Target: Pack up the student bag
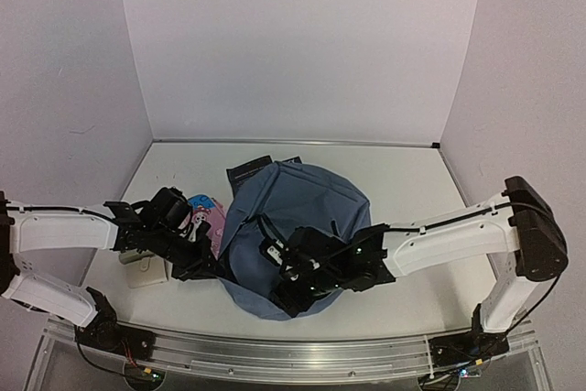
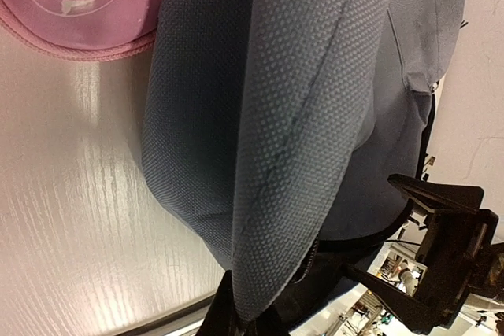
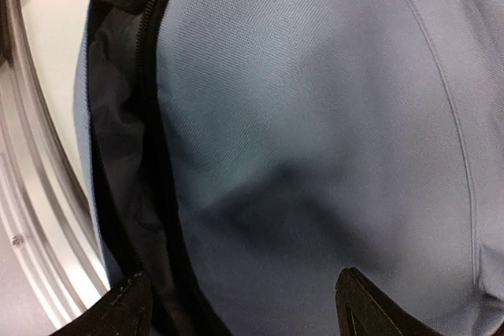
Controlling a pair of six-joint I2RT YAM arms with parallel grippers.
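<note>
The blue-grey student bag [image 1: 316,190] lies in the middle of the table, its zipped mouth [image 3: 146,76] partly open toward the front. At its left front edge, my left gripper is shut on a fold of the bag's fabric [image 2: 299,131], which stands up from the fingertips. My right gripper [image 1: 291,298] is over the bag's front mouth, its fingers [image 3: 370,308] spread wide on either side of the black zip edge; no object shows between them. A pink round pouch [image 2: 87,5] with a cartoon figure lies left of the bag.
A cream wallet [image 1: 146,272] and a small case [image 1: 134,255], mostly hidden by my left arm, lie at the left. Something flat and black [image 1: 249,170] sticks out behind the bag. Table to the right [image 1: 417,180] is clear. A metal rail [image 1: 293,350] runs along the front.
</note>
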